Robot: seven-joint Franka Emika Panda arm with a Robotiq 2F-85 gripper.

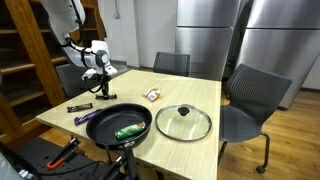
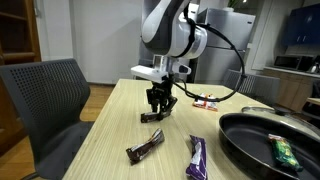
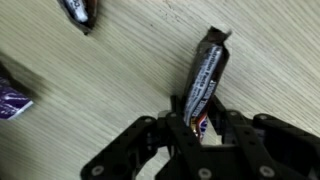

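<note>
A dark-wrapped bar (image 3: 207,70) with pale lettering lies on the wooden table between my gripper's fingertips in the wrist view. My gripper is down at table height, one finger on each side of the bar. The fingers stand close to its sides; whether they press on it cannot be told. In exterior view 2 the same bar (image 2: 152,116) lies flat beneath the gripper (image 2: 160,104). A second dark bar (image 2: 145,148) and a purple-wrapped bar (image 2: 198,158) lie nearer that camera, apart from the gripper.
A black pan (image 1: 103,138) holding a green packet (image 1: 130,131) stands near the table's front. To its right is a round lid (image 1: 184,123) with a dark knob. A red and white item (image 1: 152,95) lies mid-table. The far right of the table is clear.
</note>
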